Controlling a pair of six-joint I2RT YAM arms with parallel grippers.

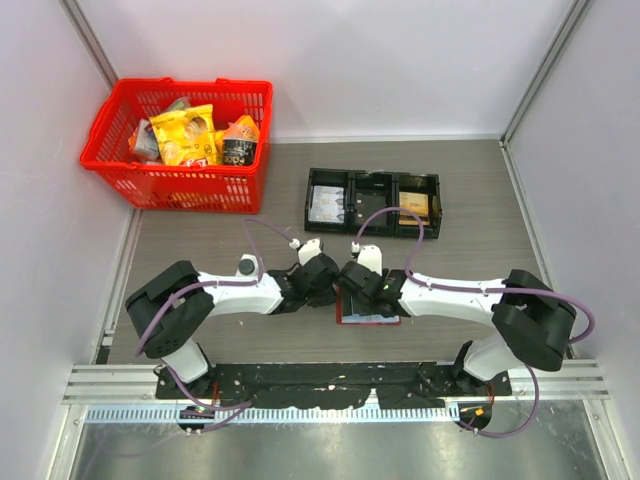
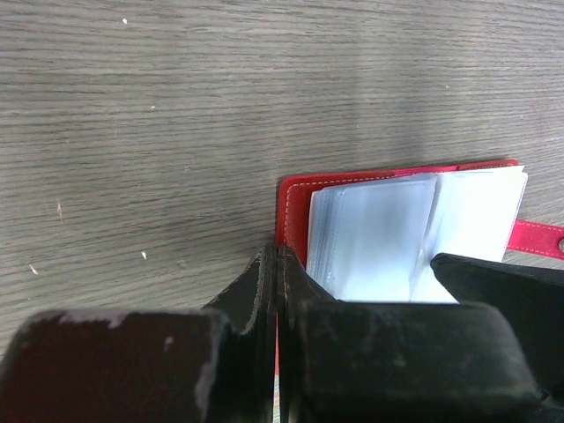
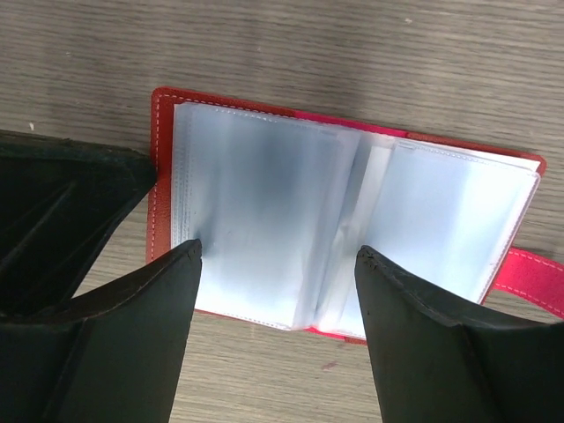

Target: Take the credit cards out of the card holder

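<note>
The open red card holder (image 2: 295, 194) lies on the wooden table with clear sleeves (image 3: 247, 211) spread across it; whether cards sit inside them is hard to tell. My left gripper is shut with its tips at the holder's red left edge, nothing seen between them. My right gripper stands open over the sleeves, one fingertip on or just above the left sleeve, the other near the middle fold. From above, both grippers largely hide the holder.
A black three-compartment tray (image 1: 365, 201) lies behind the grippers. A red basket (image 1: 175, 185) of snack bags stands at the back left. The table is bare on either side of the arms, except for a small white object just behind the left arm.
</note>
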